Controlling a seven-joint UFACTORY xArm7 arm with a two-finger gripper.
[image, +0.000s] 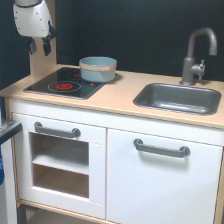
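Note:
At the upper left my gripper (40, 49) hangs in the air above the back left of the counter. Its two dark fingers (32, 46) point down and stand apart, and nothing shows between them. Below and to the right of it sits a light blue pot (98, 69), upright by the back right corner of the black stovetop (82, 89). Clear space separates the gripper from the pot. The pot's inside is mostly hidden by its near wall.
A metal sink (180, 97) with a tall grey faucet (193, 60) takes up the counter's right side. Bare wooden counter (117, 95) lies between stovetop and sink. Below are an open-fronted oven (62, 163) and a white door with a grey handle (162, 148).

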